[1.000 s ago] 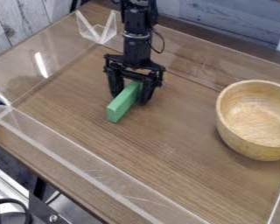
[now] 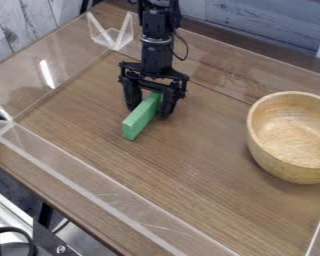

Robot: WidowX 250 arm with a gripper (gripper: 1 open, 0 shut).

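Note:
The black robot arm reaches down from the top centre to its gripper (image 2: 152,92), which is low over the wooden table at a green oblong block (image 2: 141,118). The block lies at a slant, its far end among the black gripper parts and its near end out toward the front left. The fingers are dark and overlap one another, so I cannot tell whether they are closed on the block.
A large tan round bowl (image 2: 290,140) sits at the right. A clear plastic piece (image 2: 115,30) stands at the back left. The table's left edge and back wall bound the space; the front and left middle are clear.
The gripper and the green block have shifted very slightly; otherwise the scene looks the same.

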